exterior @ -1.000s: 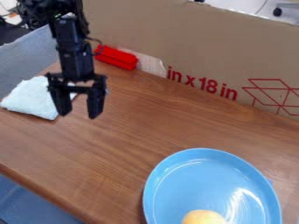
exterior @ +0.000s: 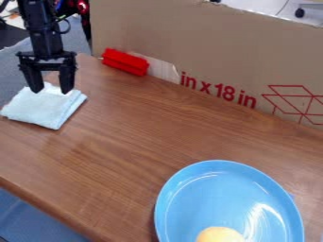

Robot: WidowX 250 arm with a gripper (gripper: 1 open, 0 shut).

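Observation:
My gripper [exterior: 51, 82] is at the upper left, its dark fingers pointing down over the far part of a folded white cloth [exterior: 44, 109] on the wooden table. The fingers stand apart, and nothing shows clearly between them. At the bottom right a blue plate [exterior: 195, 203] holds a pale yellow round object [exterior: 220, 234].
A red object [exterior: 124, 61] lies at the back against a large cardboard box [exterior: 228, 52] that runs along the table's rear. The middle of the table [exterior: 145, 142] is clear. The left table edge drops to a blue-grey area at the lower left.
My gripper has moved left and upward in the view, from over the wood beside the cloth to over the cloth's far part. The plate and red object have not moved.

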